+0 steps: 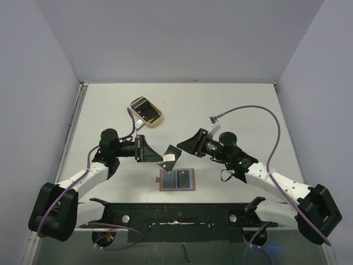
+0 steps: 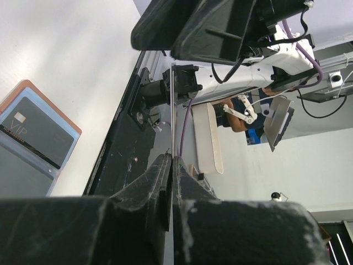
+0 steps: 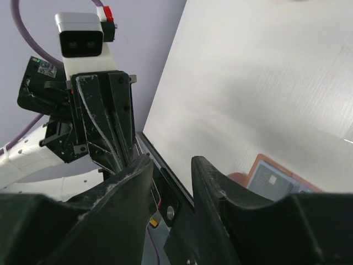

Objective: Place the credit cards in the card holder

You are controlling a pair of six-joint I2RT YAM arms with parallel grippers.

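A dark card (image 1: 171,154) juts from my left gripper (image 1: 161,158), which is shut on it; in the left wrist view the card (image 2: 172,110) appears edge-on between the fingertips. Just to its right hangs my right gripper, fingers parted and nothing seen between its fingers. The brown-rimmed card holder (image 1: 177,190) lies on the table below the raised card. Dark cards fill its two visible slots, one a VIP card (image 2: 41,130) in the left wrist view.
A tan tray (image 1: 156,121) with several black cards (image 1: 144,108) rests at the back left. The white table (image 1: 237,105) is bare toward the back right. A dark rail (image 1: 165,218) runs along the front edge.
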